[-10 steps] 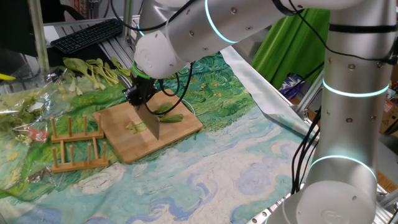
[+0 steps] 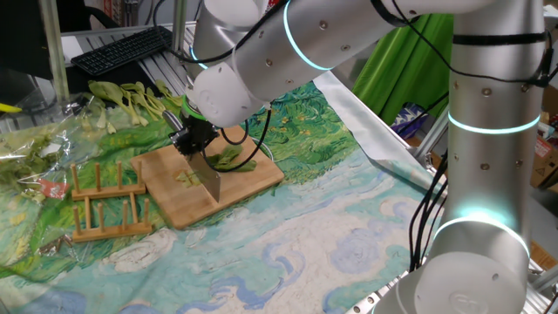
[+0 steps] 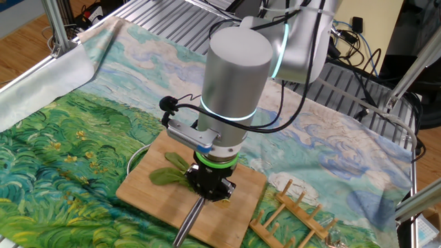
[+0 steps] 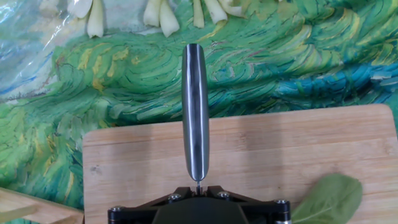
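Observation:
My gripper [image 2: 193, 139] is shut on a knife, holding it over the wooden cutting board [image 2: 170, 209]. The knife's broad blade [image 2: 207, 180] points down toward the board in exterior view 1; whether its edge touches the wood I cannot tell. In the wrist view the steel knife handle [image 4: 196, 112] sticks out ahead of the fingers. A leafy green vegetable [image 3: 169, 176] lies on the board beside the gripper, and its leaf [image 4: 331, 198] shows at lower right in the wrist view. Pale cut pieces [image 2: 187, 178] rest on the board left of the blade.
A wooden peg rack [image 2: 109, 230] stands left of the board in exterior view 1. Behind it are more greens [image 2: 131, 100] and a clear plastic bag of leaves [image 2: 30, 161]. The patterned cloth [image 2: 349, 235] in front is clear.
Over the last second or so the gripper and knife have shifted slightly in exterior view 1, the blade now a little farther to the left. The board and rack have stayed put.

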